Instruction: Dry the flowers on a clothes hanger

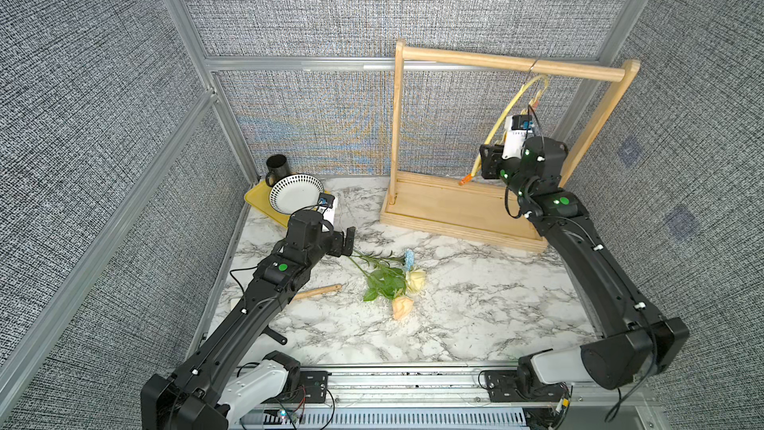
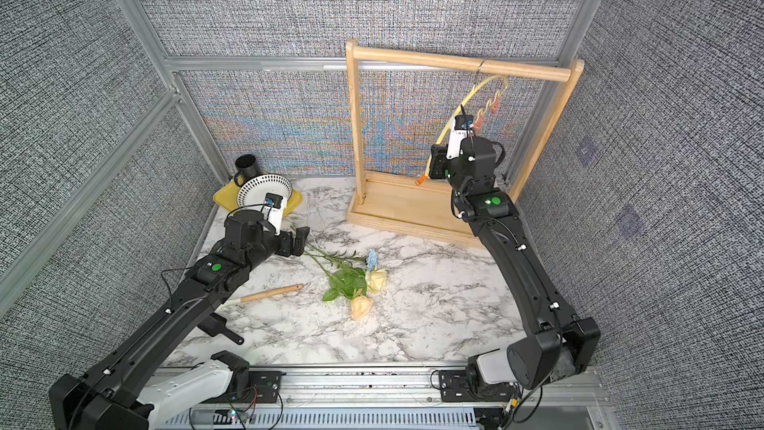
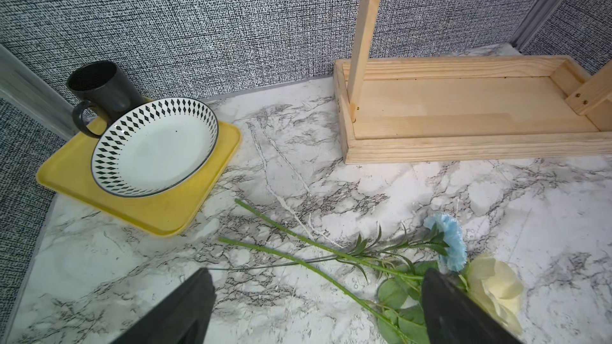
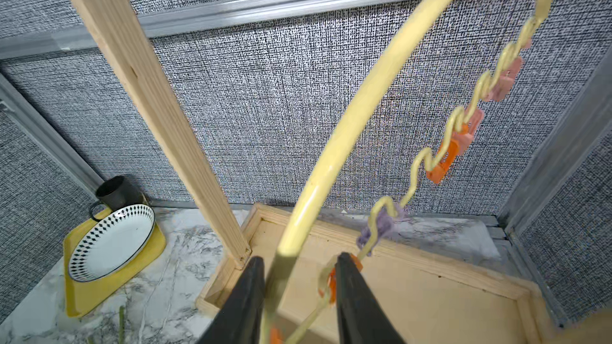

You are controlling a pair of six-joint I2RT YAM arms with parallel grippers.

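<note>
The pale yellow hanger (image 4: pixel 322 175) with orange ends and coloured clips (image 4: pixel 446 153) hangs from the wooden rack's top bar (image 1: pixel 509 60). My right gripper is partly open around its smooth lower arm, which lies against or near the left finger (image 4: pixel 239 305); a gap shows on the other side. Three flowers lie together on the table: blue (image 1: pixel 409 258), cream (image 1: pixel 415 279) and peach (image 1: pixel 402 306), with green stems (image 3: pixel 299 260) pointing left. Above the stem ends my left gripper (image 1: pixel 343 242) stands open and empty, its fingers (image 3: pixel 188 309) wide apart.
The rack's wooden base (image 1: pixel 453 227) occupies the back right. At back left are a yellow tray (image 3: pixel 181 216), a patterned bowl (image 3: pixel 156 146) and a black mug (image 3: pixel 105 89). A wooden stick (image 2: pixel 270 293) lies near the left arm. The front right table is clear.
</note>
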